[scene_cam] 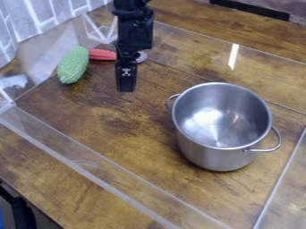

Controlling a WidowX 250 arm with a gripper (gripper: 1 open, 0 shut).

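Note:
My black gripper point(127, 75) points down over the wooden table, left of and above the steel pot in the image; whether its fingers are open or shut is hard to tell. A green, bumpy vegetable toy point(73, 65) lies to its left. Behind the gripper lies a red item point(103, 55), partly hidden by it. The steel pot point(223, 139) with two side handles stands at the right, looking empty.
Clear plastic walls edge the table point(107, 134) along the left and right. A small pale object point(12, 82) is at the far left edge. The front and centre of the table are bare.

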